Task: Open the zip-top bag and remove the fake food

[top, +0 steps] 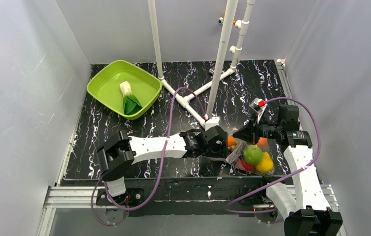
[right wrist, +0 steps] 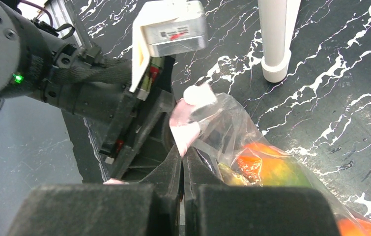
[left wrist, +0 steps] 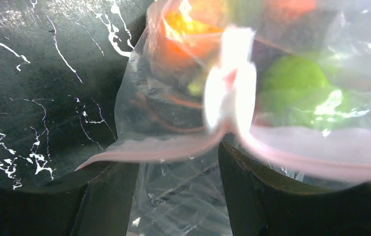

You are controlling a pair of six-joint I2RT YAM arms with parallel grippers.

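Note:
The clear zip top bag lies at the front right of the table, with a pink zip edge and a white slider. Inside show a green piece, a yellow piece, an orange piece and a red one. My left gripper is open at the bag's mouth, fingers apart, with clear plastic showing between them. In the right wrist view my right gripper is shut on the bag's pink edge. The left gripper hides part of the bag from above.
A green bin at the back left holds a fake leafy vegetable. White pipes rise behind the bag, close to my left gripper. Bare black marbled table lies between the bin and the left arm.

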